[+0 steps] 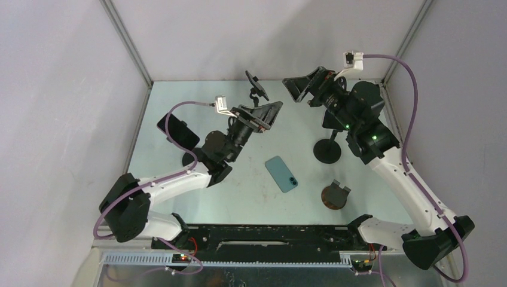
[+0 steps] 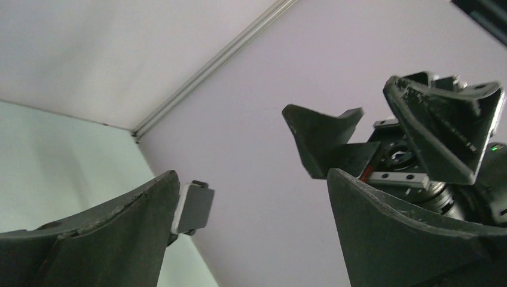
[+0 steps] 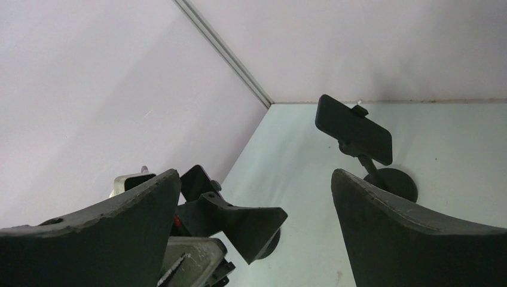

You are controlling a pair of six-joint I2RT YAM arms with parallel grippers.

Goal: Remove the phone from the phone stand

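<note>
Dark phones sit on stands around the table. One phone (image 1: 178, 130) is at the left, another (image 1: 257, 86) at the back middle, and a third (image 1: 330, 122) at the right, partly hidden by my right arm. A teal phone (image 1: 281, 174) lies flat on the table. My left gripper (image 1: 272, 117) is in the air in front of the back-middle stand, open and empty. Farther right, my right gripper (image 1: 292, 89) hangs open too, apart from every phone. In the right wrist view, a stand-held phone (image 3: 354, 129) shows beyond the right finger.
A low stand with no phone on it (image 1: 335, 195) is at the front right. The grippers are close together; my left one (image 3: 239, 224) crowds the right wrist view. White walls (image 1: 269, 39) enclose the pale table (image 1: 239, 197), whose front middle has the teal phone on it.
</note>
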